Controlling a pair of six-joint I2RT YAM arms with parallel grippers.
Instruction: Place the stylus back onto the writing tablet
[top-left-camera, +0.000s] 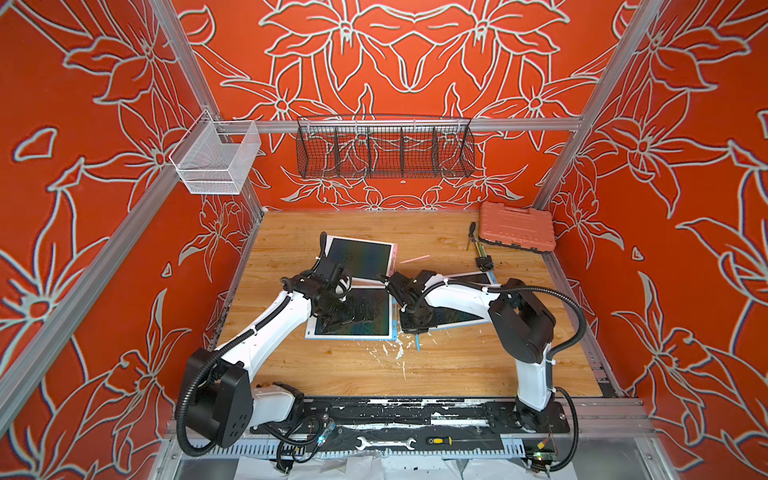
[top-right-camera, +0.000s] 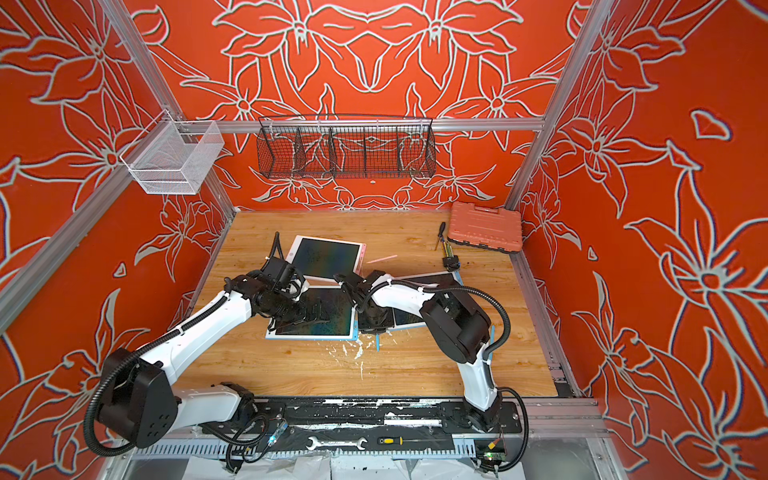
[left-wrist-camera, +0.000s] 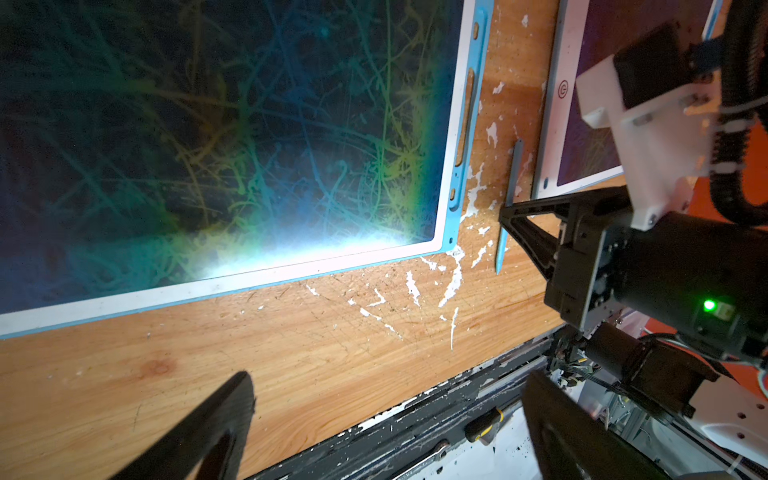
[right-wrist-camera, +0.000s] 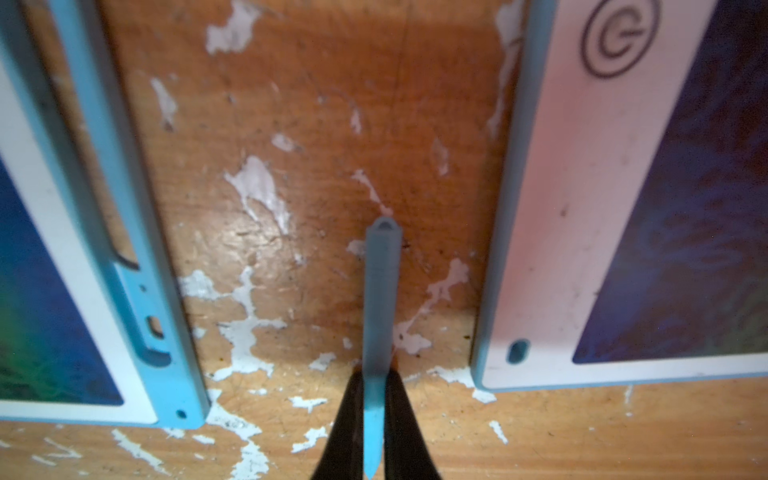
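Note:
A blue stylus (right-wrist-camera: 381, 304) runs between the closed fingertips of my right gripper, which is shut on it. It is in the gap between two writing tablets; whether it touches the wood I cannot tell. To its left, the blue-edged tablet (left-wrist-camera: 280, 144) lies flat, its stylus slot (left-wrist-camera: 464, 128) empty along the right edge. The other tablet (right-wrist-camera: 520, 264) is to the stylus's right, partly covered by my right arm in the top views. My left gripper stands open over the left tablet's near side, nothing between its widely spread fingers.
Behind lies a third tablet (top-left-camera: 360, 259) with a pink edge, and a pink stylus (top-left-camera: 414, 259) beside it. A red case (top-left-camera: 517, 226) and dark tools (top-left-camera: 480, 252) occupy the back right. The front strip, between the arm bases, holds a wrench and a yellow-handled screwdriver.

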